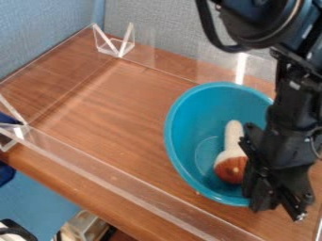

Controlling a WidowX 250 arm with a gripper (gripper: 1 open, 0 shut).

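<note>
A turquoise bowl (191, 113) sits on the wooden table at the right of the camera view. Inside it lies a cream and orange-brown toy (232, 151). The black gripper (274, 193) is low over the bowl's right side, beside the toy and partly covering the bowl. Whether its fingers are open or shut, or touch the toy, I cannot tell.
Clear acrylic walls edge the wooden surface (107, 113), with white corner brackets at the back left and left. The left of the surface is bare. Dark blue and other objects lie beyond the left and front edges.
</note>
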